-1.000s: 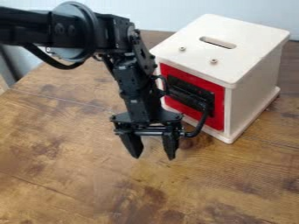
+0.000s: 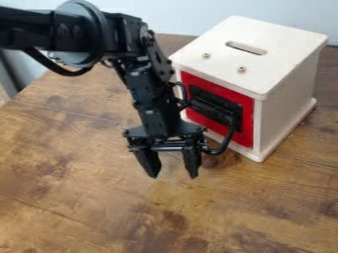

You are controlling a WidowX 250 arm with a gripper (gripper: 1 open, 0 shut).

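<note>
A black robot arm reaches in from the upper left, its gripper (image 2: 172, 164) pointing down over the wooden table, fingers parted with nothing between them. Just behind and to the right stands a pale wooden box (image 2: 258, 44) with a slot and two small screws on its top and a red front panel (image 2: 242, 140). A dark fitting on that panel is partly hidden by the arm and a black cable.
The wooden table (image 2: 169, 215) is clear in front, to the left and at the right of the box. Behind the table's back edge, at the upper left, is a pale wall.
</note>
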